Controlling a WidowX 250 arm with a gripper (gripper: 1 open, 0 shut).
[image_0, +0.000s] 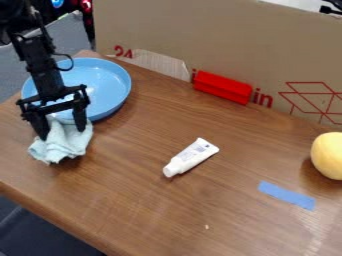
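Observation:
My black gripper (56, 114) is at the left of the wooden table, its fingers lowered onto a pale, crumpled cloth (59, 147) beside the front rim of a blue plate (102, 78). The fingertips are at the cloth, partly hidden among its folds; the fingers look open, and the arm covers part of the plate.
A white tube (190, 157) lies mid-table, a red box (222, 87) by the cardboard wall (227, 35) at the back, a yellow round object (327, 155) at the right edge, and blue tape (286, 196) at front right. The middle of the table is mostly clear.

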